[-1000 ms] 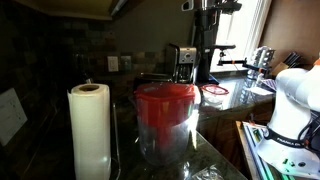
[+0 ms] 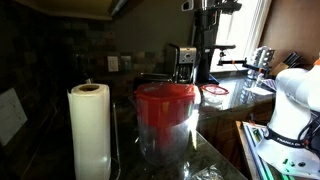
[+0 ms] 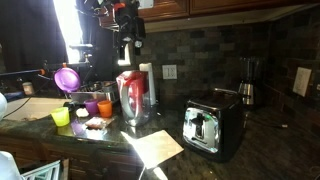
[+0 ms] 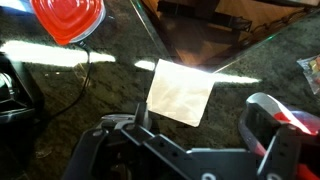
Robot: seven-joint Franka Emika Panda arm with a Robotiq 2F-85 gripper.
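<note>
High over the counter hangs my gripper, pointing down; it also shows at the top of the first exterior view [image 2: 205, 50] and of the second [image 3: 130, 45]. In the wrist view its dark fingers [image 4: 142, 122] stand apart, with no object visible held between them. Well below lies a flat white sheet [image 4: 180, 92], which is also in front of the toaster in the second exterior view [image 3: 152, 148]. A clear pitcher with a red lid [image 2: 165, 92] stands on the counter. The silver and black toaster [image 3: 212, 125] is to its right in the second exterior view.
A white paper towel roll [image 2: 90, 130] stands near the pitcher. Left in the second exterior view are a green cup [image 3: 61, 116], a purple lid [image 3: 67, 79] and other small items. A blender [image 3: 248, 80] stands at the back. Bare counter [image 3: 270, 160] lies right of the toaster.
</note>
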